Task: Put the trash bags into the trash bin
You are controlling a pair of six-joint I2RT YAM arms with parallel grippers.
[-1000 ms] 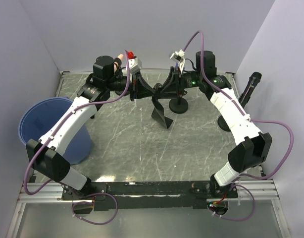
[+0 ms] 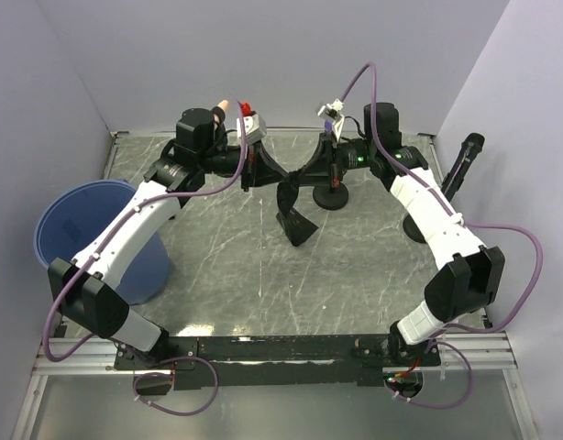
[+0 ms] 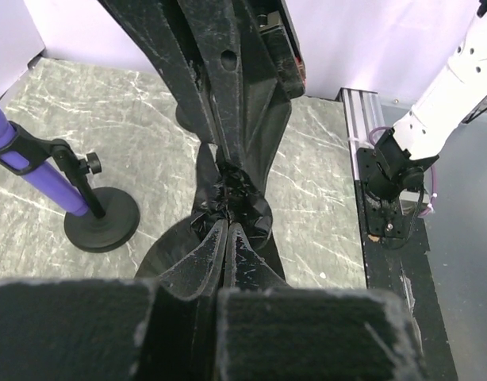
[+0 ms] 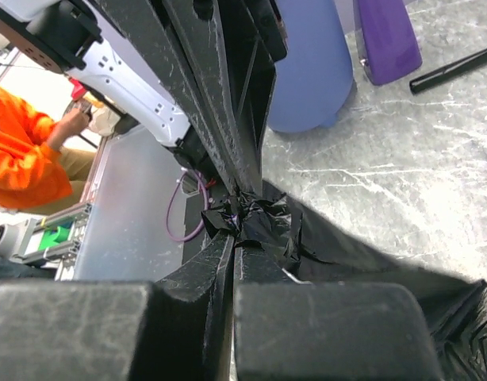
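Note:
A black trash bag hangs between the two grippers above the middle of the table, its upper part gathered at their tips. My left gripper is shut with its tips on the crumpled plastic. My right gripper faces it, also shut on the bag's bunched top. In the top view the blue trash bin stands at the far left, beside the left arm; part of it shows in the right wrist view.
Black stands are at the back and right, one holding a purple tube. A black rod and a purple object lie near the bin. The central table is otherwise clear.
Both grippers have shifted very slightly, and the bag's hanging lower part has swung and moved a little down in the top view.

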